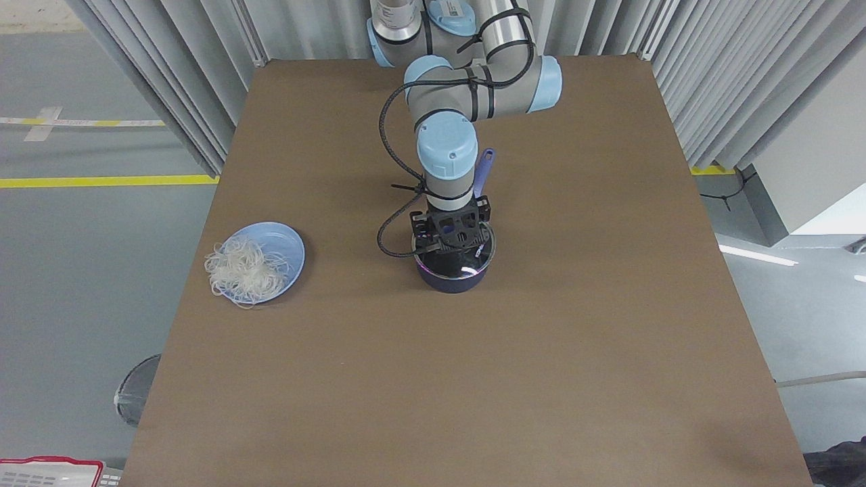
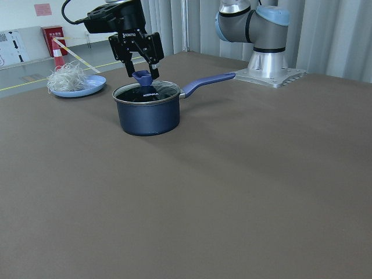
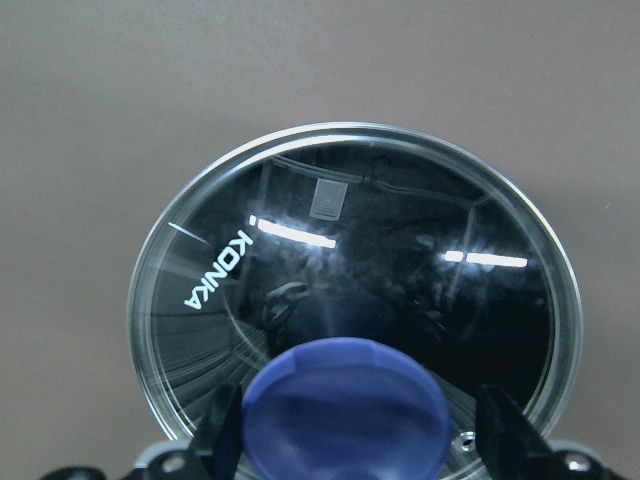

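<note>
A dark blue saucepan [image 2: 148, 119] with a long handle [image 2: 209, 79] sits on the table, covered by a glass KONKA lid [image 3: 340, 240]. The lid's blue knob [image 3: 345, 410] lies between the two fingertips of my gripper [image 2: 139, 68], which is lowered over the pan and open around the knob. In the front view the gripper body [image 1: 450, 227] hides the knob. Left of the pan, a light blue plate [image 1: 288, 243] holds a tangle of white noodle-like strands [image 1: 247, 272].
The brown table [image 1: 454, 381] is clear in front and to the right of the pan. The arm's base [image 2: 268, 67] stands at the back.
</note>
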